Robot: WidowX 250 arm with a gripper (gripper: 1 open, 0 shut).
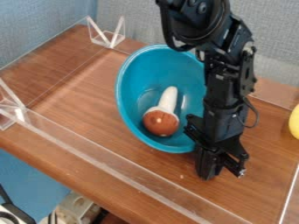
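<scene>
A blue bowl (pixel 140 79) sits on the wooden tabletop, partly behind my arm. Inside it lies a white and orange-brown mushroom-like object (pixel 162 114), cap toward the front. My black gripper (pixel 214 164) is low over the wood at the bowl's front right, outside the bowl; whether anything is between its fingers is hidden.
A yellow object (pixel 293 122) is at the right edge. Clear plastic brackets (pixel 105 35) stand at the back left and left, with a clear strip along the front. The left of the tabletop (pixel 70 79) is bare.
</scene>
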